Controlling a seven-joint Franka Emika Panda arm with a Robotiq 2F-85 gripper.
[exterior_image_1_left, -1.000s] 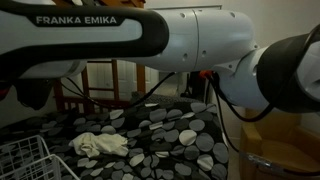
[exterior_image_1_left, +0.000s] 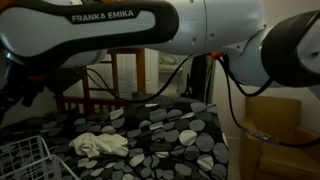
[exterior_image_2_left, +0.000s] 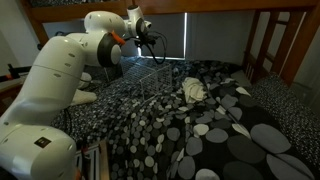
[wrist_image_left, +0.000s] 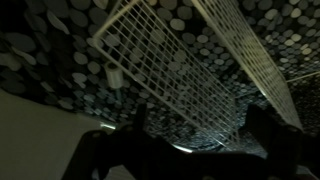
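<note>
My gripper is open in the wrist view, its dark fingers wide apart with nothing seen between them. A white wire basket (wrist_image_left: 165, 62) lies below it, slanting across that view. In exterior view 2 the basket (exterior_image_2_left: 150, 76) stands on the dotted cloth, with my hand higher up at the upper left. Only part of the basket (exterior_image_1_left: 30, 158) shows at the lower left of exterior view 1. A crumpled white cloth (exterior_image_1_left: 98, 144) lies beside the basket, apart from it; the same cloth (exterior_image_2_left: 194, 90) sits near the middle of exterior view 2.
A dark spread with grey dots (exterior_image_2_left: 150, 140) covers the surface, with a broad clear area in front. Wooden rails (exterior_image_2_left: 264, 50) stand at the back. A tan armchair (exterior_image_1_left: 285, 135) is at the right. A small white piece (wrist_image_left: 114, 77) lies by the basket's edge.
The arm's large white link has shifted right and slightly up in exterior view 1. More of the dark hand shows at the left edge. Basket and cloth have not moved.
</note>
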